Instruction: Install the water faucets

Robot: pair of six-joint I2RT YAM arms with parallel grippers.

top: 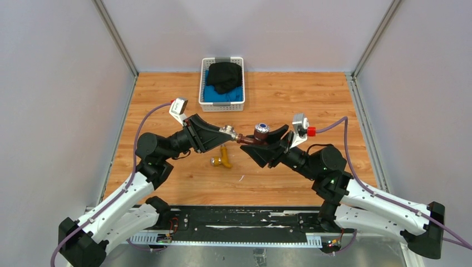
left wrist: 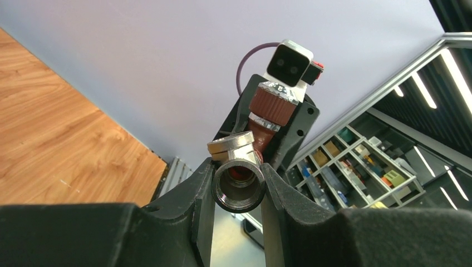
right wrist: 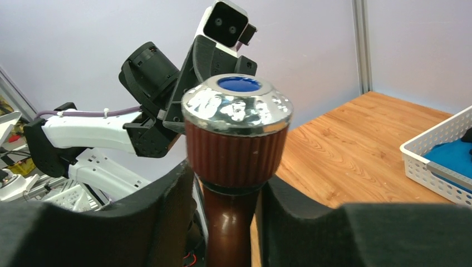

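My left gripper (top: 221, 131) is shut on a chrome fitting (left wrist: 234, 143), its threaded opening facing the left wrist camera. A brown faucet (top: 246, 139) sticks out from the fitting toward my right gripper (top: 259, 146), with its chrome-capped, blue-centred handle (right wrist: 234, 139) on top. The right gripper's fingers are around the faucet body under the handle; whether they press on it is hard to tell. A yellow faucet (top: 222, 159) with a chrome end lies on the wooden table below the left gripper.
A white basket (top: 221, 106) with black and blue cloth stands at the back middle of the table. The table (top: 300, 94) is clear to both sides of it. Walls enclose the back and sides.
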